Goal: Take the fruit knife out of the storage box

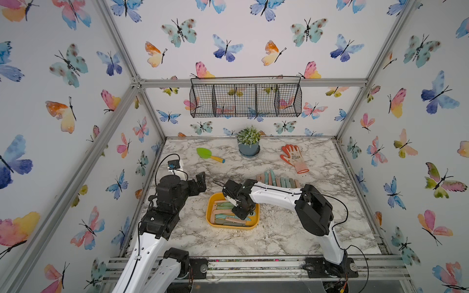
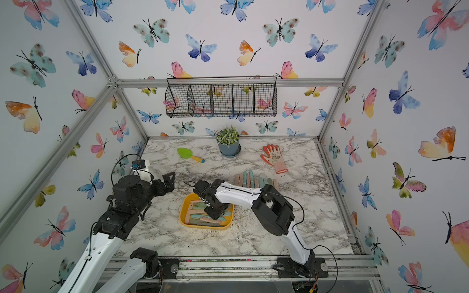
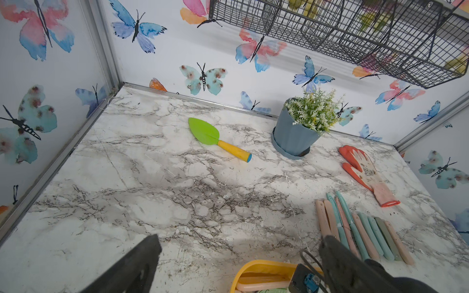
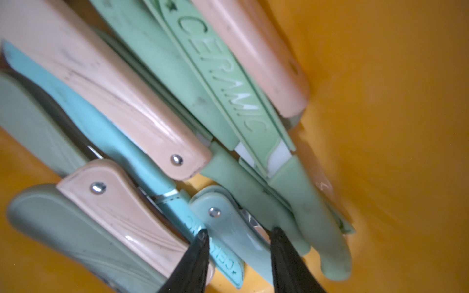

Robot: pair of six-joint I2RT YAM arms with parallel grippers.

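Note:
The yellow storage box (image 1: pixel 211 200) holds several pastel folding and ceramic fruit knives, pink, sage, green and blue. My right gripper is down in the box, its fingers part open at a light blue knife (image 4: pixel 232 236); whether they touch it is unclear. In the top views its body hides part of the box. My left gripper (image 1: pixel 200 183) is raised left of and behind the box; its wrist view shows its blurred fingers far apart, with nothing visible between them.
A row of knives (image 3: pixel 366 234) lies behind the box. A green trowel (image 1: pixel 210 154), a potted plant (image 1: pixel 248 141) and a glove (image 1: pixel 295 158) sit toward the back. The wire basket (image 1: pixel 245 100) hangs on the back wall. The left-back table is clear except for the green trowel.

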